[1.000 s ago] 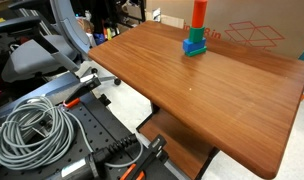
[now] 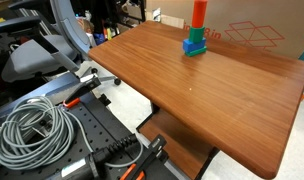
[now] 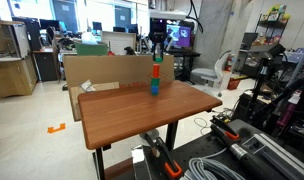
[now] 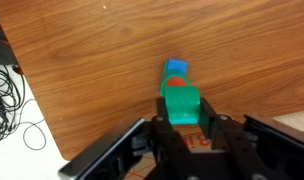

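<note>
A tower of blocks stands on the wooden table: a blue base (image 2: pixel 193 47), a green block (image 2: pixel 196 34) above it and a red block (image 2: pixel 199 14) at the upper frame edge. Another green block (image 4: pixel 182 104) is between the fingertips of my gripper, which is shut on it. Seen from the wrist, this block covers part of the red one, with blue showing beyond. In exterior view 2 the held green block (image 3: pixel 157 53) is right above the red block (image 3: pixel 156 71); whether they touch, I cannot tell. Exterior view 1 leaves the gripper out.
The brown tabletop (image 2: pixel 217 95) is bare around the tower. A cardboard panel (image 3: pixel 117 72) stands behind it along the far edge. Coiled grey cable (image 2: pixel 34 135) lies on the dark stand at the near left.
</note>
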